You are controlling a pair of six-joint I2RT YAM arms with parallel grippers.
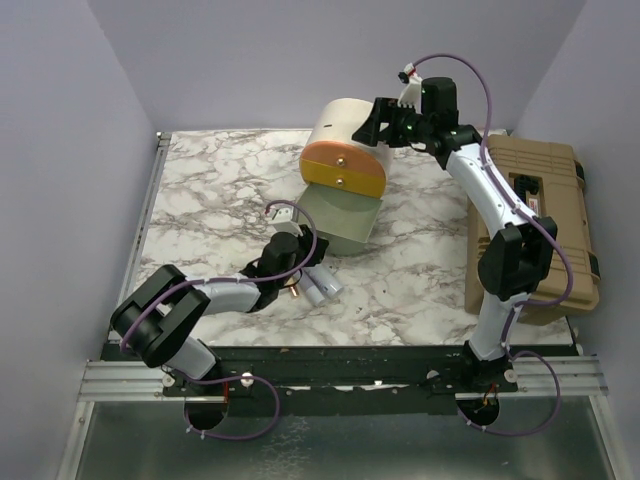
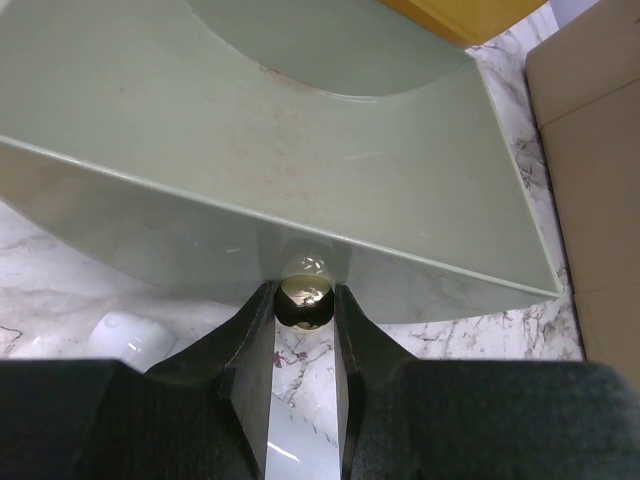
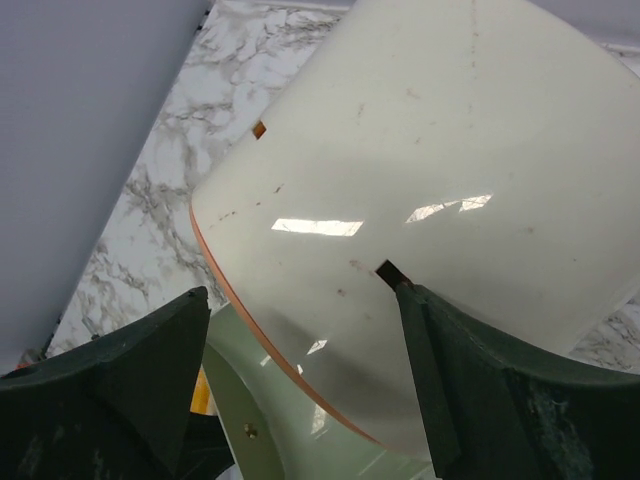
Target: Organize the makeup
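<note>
A white rounded organizer (image 1: 331,124) with orange and yellow drawer fronts has its lowest green drawer (image 1: 341,210) pulled out. My left gripper is shut on that drawer's gold knob (image 2: 305,293) at the front wall; the drawer's inside looks empty. My right gripper stands open over the organizer's white top (image 3: 420,170). In the top view, makeup items, pale tubes (image 1: 326,283) and a small gold one, lie before the drawer, partly behind my left arm; in the left wrist view a white item (image 2: 130,335) lies below it.
A large tan hard case (image 1: 532,306) fills the right side of the table. The marble surface (image 1: 200,180) is otherwise clear at the back left and front right. Walls border the table at the back and sides.
</note>
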